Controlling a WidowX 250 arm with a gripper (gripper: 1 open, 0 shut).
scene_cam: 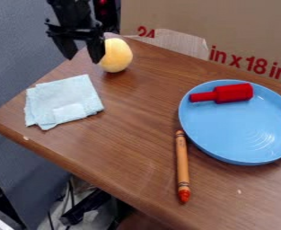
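Note:
My black gripper (pixel 80 49) hangs over the back left corner of the wooden table, its dark fingers beside a round pale yellow object (pixel 116 57) that rests on the table. Whether the fingers are open or shut is hard to make out. A folded light blue cloth (pixel 62 103) lies at the left. On the right, a blue plate (pixel 239 135) holds a red cylinder with a narrow handle (pixel 230 93). An orange crayon (pixel 183 166) lies left of the plate.
A large cardboard box (pixel 232 40) stands along the back. The middle of the table (pixel 130 135) is clear. The left table edge drops to a grey floor area.

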